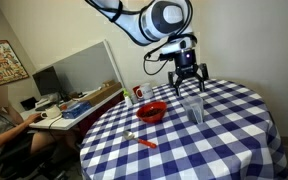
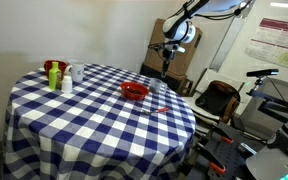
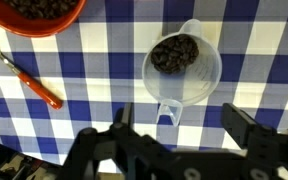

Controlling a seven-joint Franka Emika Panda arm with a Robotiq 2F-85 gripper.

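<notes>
A clear pitcher [image 3: 206,72] with some coffee beans [image 3: 174,53] in its bottom stands upright on the checked tablecloth. Its handle points toward my gripper in the wrist view. The fingers [image 3: 120,125] are spread wide, one to each side of that handle, with nothing held between them. Seen from the side, the gripper [image 1: 188,78] hangs above the pitcher [image 1: 195,108], apart from it. A red bowl [image 3: 68,19] of beans and a spoon with an orange handle [image 3: 38,88] lie to the left in the wrist view.
Behind the red bowl [image 2: 134,91], small bottles [image 2: 54,75] and a white container [image 2: 77,72] stand at the table's far end. Much of the tablecloth [image 2: 84,115] is bare. A person sits off to the left in the first exterior view.
</notes>
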